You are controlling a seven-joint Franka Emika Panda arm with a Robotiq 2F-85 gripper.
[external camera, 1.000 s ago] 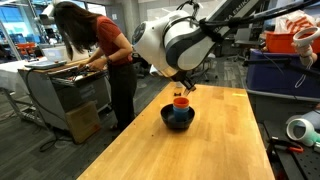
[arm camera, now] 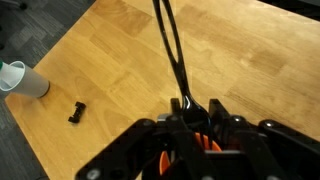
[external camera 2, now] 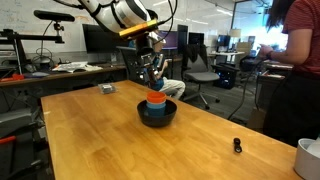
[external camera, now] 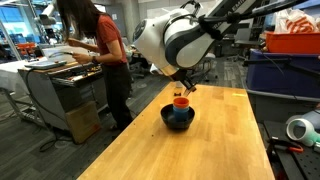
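A black bowl (external camera: 178,124) sits on the wooden table, with a stack of cups (external camera: 180,103), red-orange over blue, standing in it. In the second exterior view, the orange cup (external camera 2: 156,98) tops the stack inside the bowl (external camera 2: 158,117). My gripper (external camera 2: 156,80) is just above the stack. Seen from the wrist, the gripper is shut on a long, thin, dark utensil (arm camera: 172,45) that stretches up to the top edge. The orange rim (arm camera: 165,162) shows below and behind the fingers. Whether the utensil touches the cups cannot be told.
A small black object (external camera 2: 237,145) lies on the table to one side. A white container (external camera 2: 309,158) stands near the table's edge. The wooden table (external camera: 150,155) is clear in front of the bowl. A person (external camera: 110,60) stands beside the table.
The person has straightened up and turned slightly. The arm, the bowl and the cups look unmoved.
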